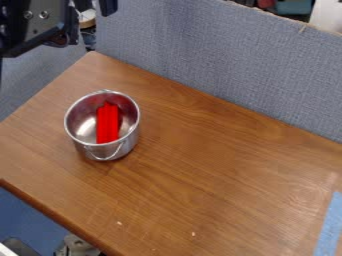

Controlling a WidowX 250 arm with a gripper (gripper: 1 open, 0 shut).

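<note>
A silver metal pail (87, 140) with a wire handle stands on the left part of the wooden table. A red block (107, 124) lies inside it. At the top left edge of the view is the dark body of the robot arm (34, 22), above and apart from the pail; its fingertips cannot be made out, so the gripper's state is not clear.
A grey padded barrier (214, 70) runs behind the table. The middle and right of the tabletop are clear. A light blue strip (329, 220) lies at the right edge of the view.
</note>
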